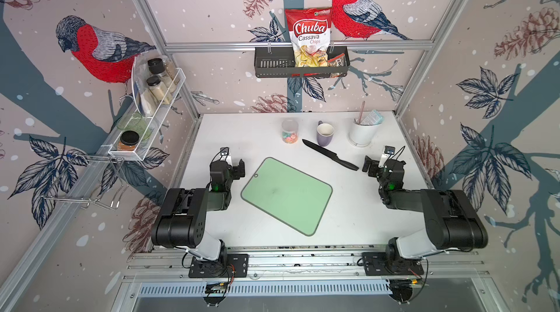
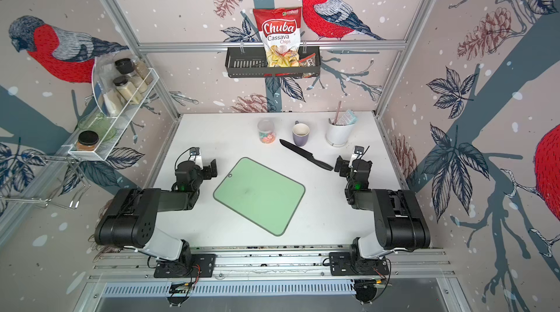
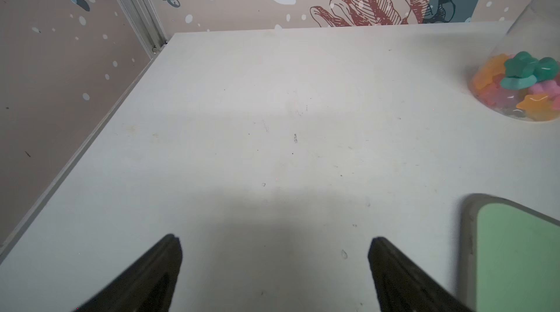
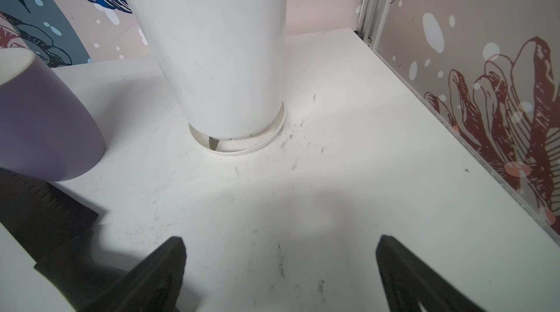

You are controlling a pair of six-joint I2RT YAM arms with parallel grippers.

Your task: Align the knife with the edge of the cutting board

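Observation:
A black knife (image 1: 329,154) (image 2: 305,154) lies diagonally on the white table, behind and to the right of the green cutting board (image 1: 286,195) (image 2: 258,195), apart from it; part of the knife (image 4: 40,213) shows at lower left in the right wrist view. The board is turned at an angle, its corner (image 3: 513,253) visible in the left wrist view. My left gripper stands open and empty left of the board. My right gripper is open and empty just beside the knife's handle end.
A cup of coloured pieces (image 1: 290,134), a purple mug (image 1: 324,137) and a white holder (image 1: 361,134) stand along the back, behind the knife. A wire shelf with jars hangs on the left, a basket with chips on the back wall. The table's back left is clear.

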